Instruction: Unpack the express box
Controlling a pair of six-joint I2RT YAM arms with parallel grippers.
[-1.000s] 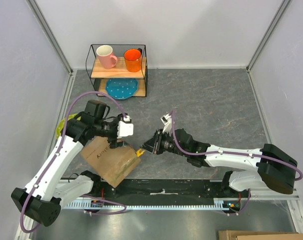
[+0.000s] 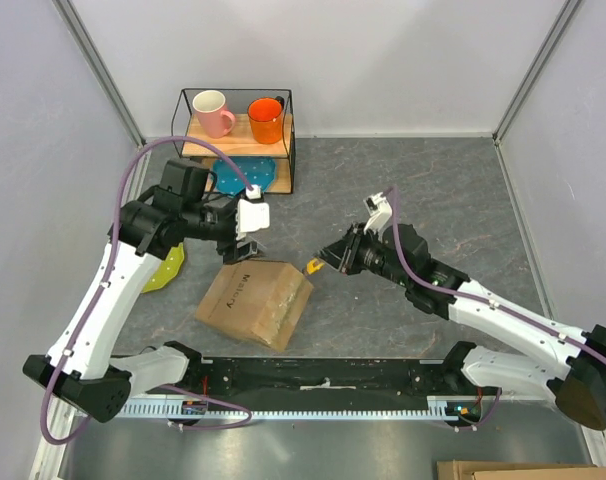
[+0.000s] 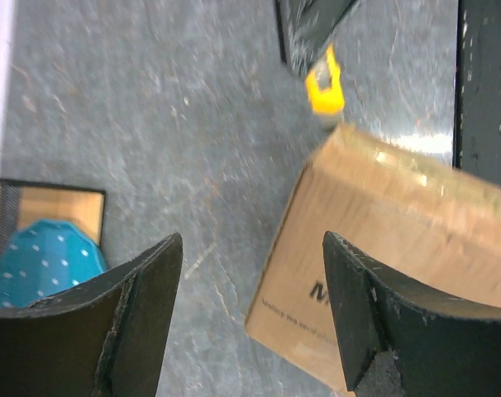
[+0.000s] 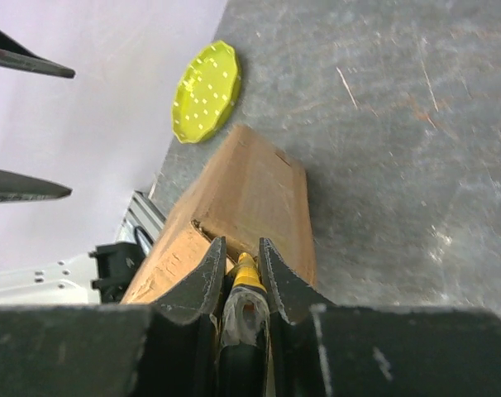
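Observation:
The cardboard box [image 2: 245, 300], marked with printed lettering, lies on the grey floor below both arms. My right gripper [image 2: 321, 260] is shut on a yellow box cutter [image 4: 247, 269] at the box's right edge; the blade end is hidden between the fingers in the right wrist view. My left gripper stands part open above the box's upper left end, with nothing visible between its fingers.
A wire rack [image 2: 292, 150] with a pink mug [image 2: 211, 120], an orange mug [image 2: 265, 125] and a blue plate [image 2: 243, 172] stands at the back. A yellow plate [image 4: 202, 95] lies at the left. The floor on the right is clear.
My right gripper has moved right and back with the cutter. The box has shifted right and back. My left arm has moved back, uncovering more of the yellow plate.

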